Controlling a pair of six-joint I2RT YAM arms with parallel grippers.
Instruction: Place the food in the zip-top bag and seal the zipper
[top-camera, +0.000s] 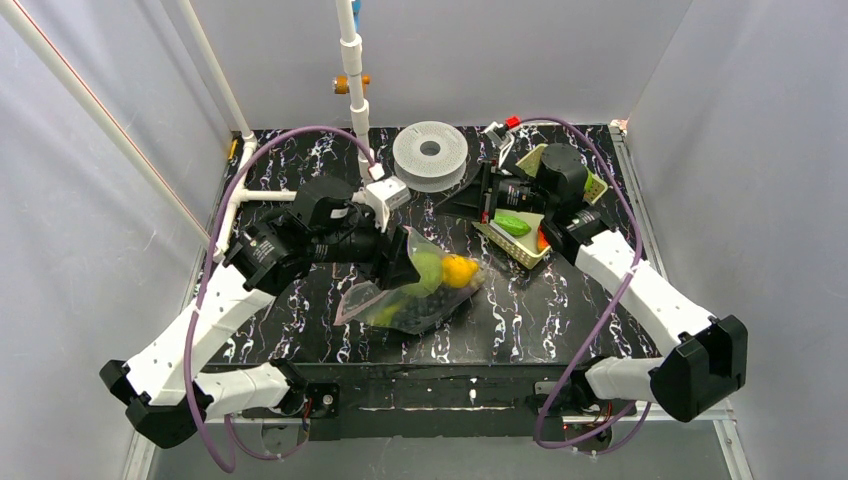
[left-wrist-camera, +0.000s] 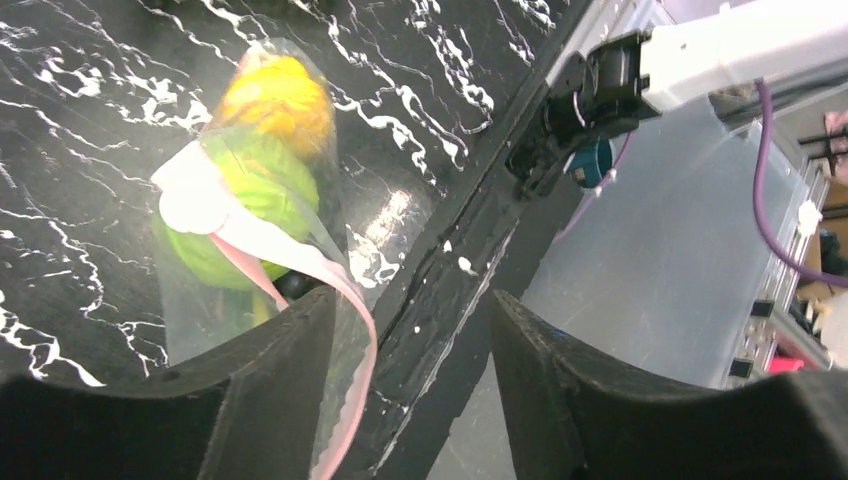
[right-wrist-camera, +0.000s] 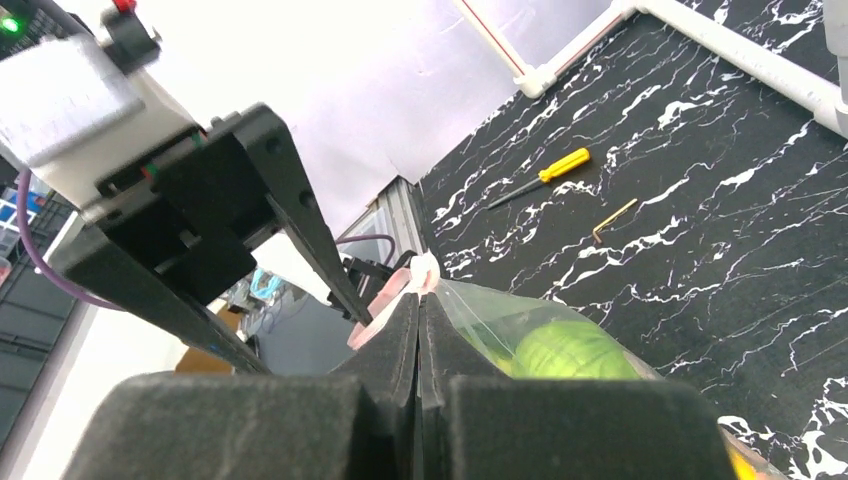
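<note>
A clear bag (top-camera: 408, 312) with a pink zipper strip (left-wrist-camera: 335, 275) lies at the middle of the table, its mouth partly apart. Inside are a green food item (left-wrist-camera: 250, 190), a yellow one (left-wrist-camera: 285, 95) and dark grapes (left-wrist-camera: 295, 285). At the strip's far end sits the white zipper slider (left-wrist-camera: 190, 205). My left gripper stands open at the bag's mouth, the strip running by its left finger. My right gripper is shut with nothing between its fingertips, raised to the bag's right; the white slider (right-wrist-camera: 424, 272) shows beyond them, outside.
Behind the right arm stands a yellow basket (top-camera: 512, 247) with a green cucumber (top-camera: 512, 224) and other food. A white spool (top-camera: 430, 155) is at the back. On the table lie a yellow screwdriver (right-wrist-camera: 545, 178) and a hex key (right-wrist-camera: 614, 218).
</note>
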